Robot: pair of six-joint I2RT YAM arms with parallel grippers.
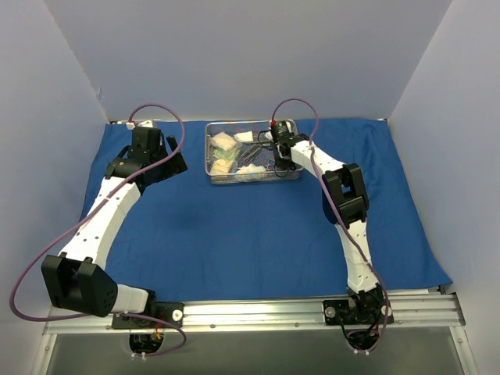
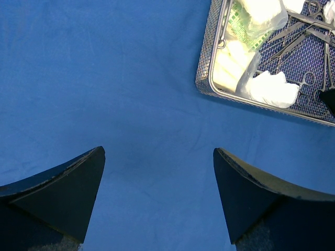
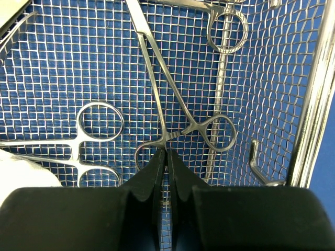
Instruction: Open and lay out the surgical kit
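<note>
A wire-mesh tray (image 1: pixel 234 178) holds packets of gauze (image 2: pixel 230 68), white cloth (image 2: pixel 272 89) and several steel scissor-like instruments (image 3: pixel 178 94). In the right wrist view my right gripper is down inside the tray's right end, shut, its tips over the lower ring handle of a long instrument; whether it pinches the ring cannot be told. Another ringed instrument (image 3: pixel 99 137) lies to its left. My left gripper stands open and empty over the blue drape, left of the tray.
The blue drape (image 1: pixel 234 242) is clear in front of and beside the tray. Pale walls (image 1: pixel 445 156) border the space on both sides and at the back. A purple cable runs over each arm.
</note>
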